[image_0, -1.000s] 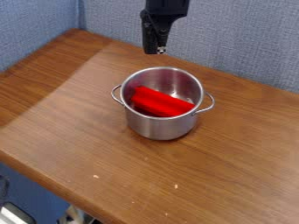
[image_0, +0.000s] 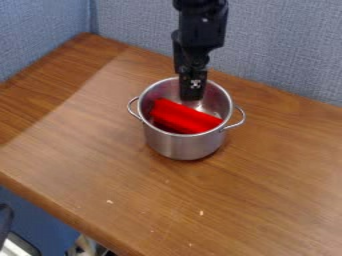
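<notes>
A steel pot (image_0: 187, 144) with two wire handles stands on the wooden table, a red cylindrical object (image_0: 183, 117) lying inside it. My black gripper (image_0: 191, 90) hangs from the top of the view with its tip over the back part of the pot's opening, just above and behind the red object. The gripper is open by its shape, though its fingers are small and dark here; nothing shows held in it.
The wooden table (image_0: 94, 170) is bare around the pot. Grey padded walls stand behind and to the left. The table's near left edge drops to a blue area with some dark hardware.
My gripper has come down from above the back of the table to the pot's opening. The pot and red object have not moved.
</notes>
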